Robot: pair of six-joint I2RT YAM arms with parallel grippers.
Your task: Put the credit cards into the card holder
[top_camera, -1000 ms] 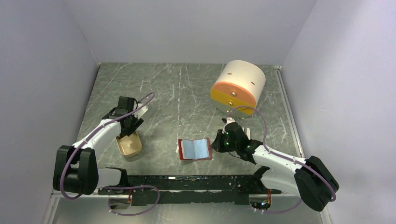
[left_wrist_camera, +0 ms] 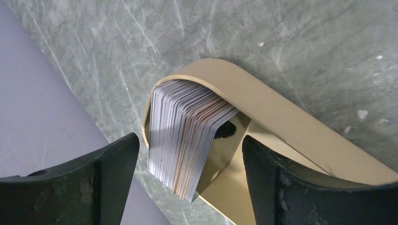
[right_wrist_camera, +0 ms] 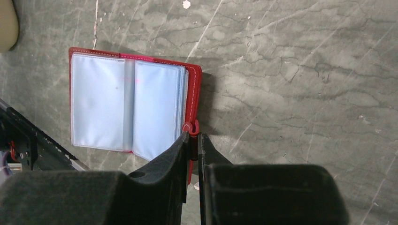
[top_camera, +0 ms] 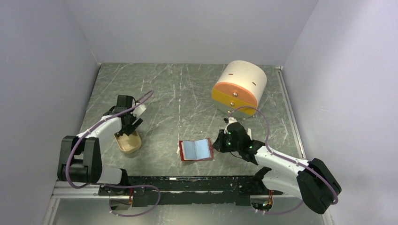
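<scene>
A tight stack of cards (left_wrist_camera: 176, 136) stands tilted inside the end of a tan oval bin (left_wrist_camera: 225, 70) in the left wrist view. On either side of the stack are the fingers (left_wrist_camera: 119, 159) of my left gripper, open, with visible gaps beside the cards. The card holder (right_wrist_camera: 157, 105), red-edged with pale clear sleeves, lies spread open on the table in the right wrist view. At its right edge my right gripper is shut on the red closure tab. From above, the left arm hides the cards.
A white rounded cabinet (top_camera: 244, 77) with orange and yellow drawer fronts stands at the back right. Bare grey table (top_camera: 162, 108) lies between the bin and the cabinet. A wall rises close beside the bin at left.
In the top view the left arm's elbow has swung toward the back and slightly right, while its gripper stays over the bin. The bin has shifted slightly left. The right arm and card holder have not moved.
</scene>
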